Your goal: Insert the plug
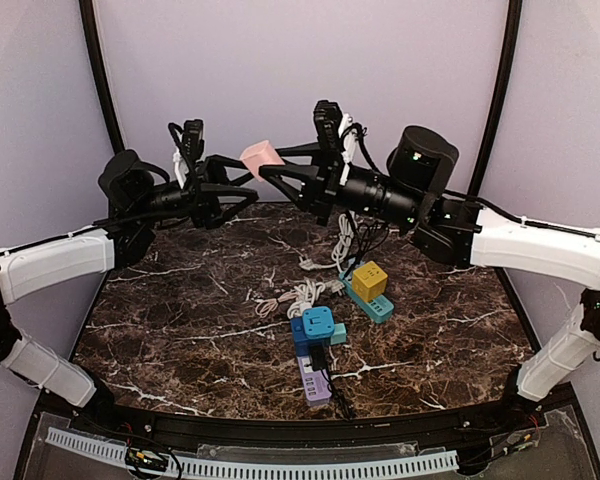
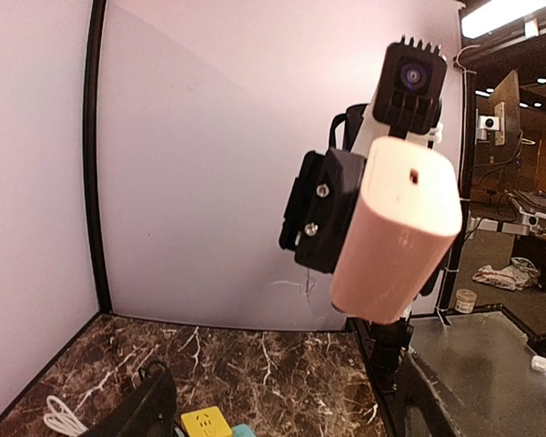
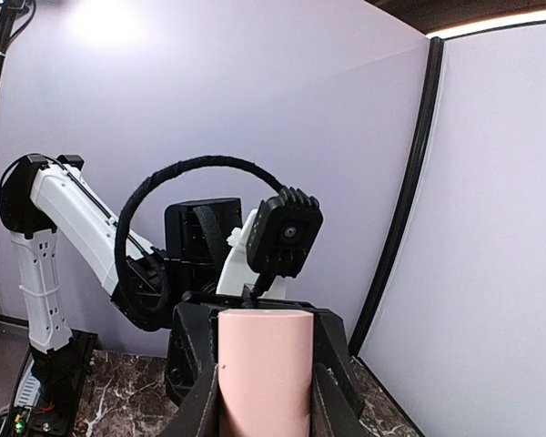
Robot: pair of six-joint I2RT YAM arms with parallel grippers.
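A pale pink block-shaped plug point(image 1: 262, 158) is raised high above the table in my right gripper point(image 1: 278, 172), which is shut on it; it also fills the bottom middle of the right wrist view point(image 3: 265, 373). My left gripper point(image 1: 242, 187) stands open just left of the plug, fingers apart, with nothing seen between them; in the left wrist view the plug point(image 2: 391, 237) is ahead of it. On the table lie a purple power strip point(image 1: 312, 385), a blue adapter point(image 1: 318, 322), a yellow cube point(image 1: 369, 282) on a teal strip point(image 1: 378, 310), and white cables point(image 1: 308, 295).
The dark marble table point(image 1: 180, 330) is clear at left and at the front right. Cables lie in the middle and back. Walls bound the table at both sides and behind.
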